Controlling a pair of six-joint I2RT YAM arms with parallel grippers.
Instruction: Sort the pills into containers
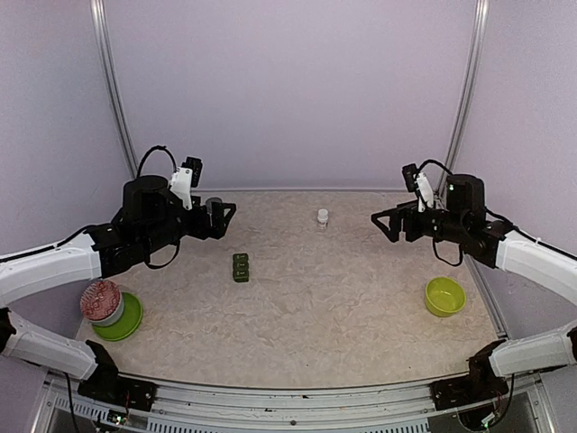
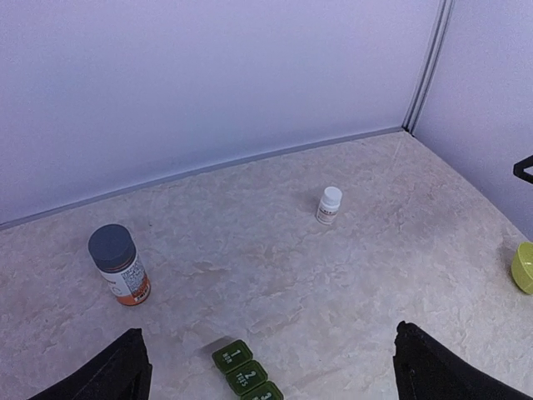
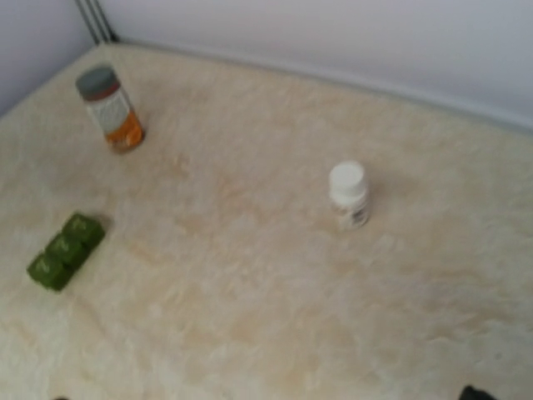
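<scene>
In the top view my left gripper (image 1: 227,219) hangs open over the table's back left, mostly hiding a dark-lidded pill jar. That jar (image 2: 121,267) stands upright in the left wrist view, with an orange and white label. A green three-cell pill organizer (image 1: 241,267) lies in front of the left gripper, its lids (image 2: 247,377) looking closed. The small white pill bottle (image 1: 323,217) stands capped and upright at the back centre, between the two grippers. My right gripper (image 1: 383,225), open and empty, is in the air to the right of that bottle (image 3: 349,196).
A yellow-green bowl (image 1: 444,296) sits at the right edge. Stacked bowls (image 1: 101,301) rest on a green plate (image 1: 132,317) at the front left. The table's centre and front are otherwise bare; walls close off the back and sides.
</scene>
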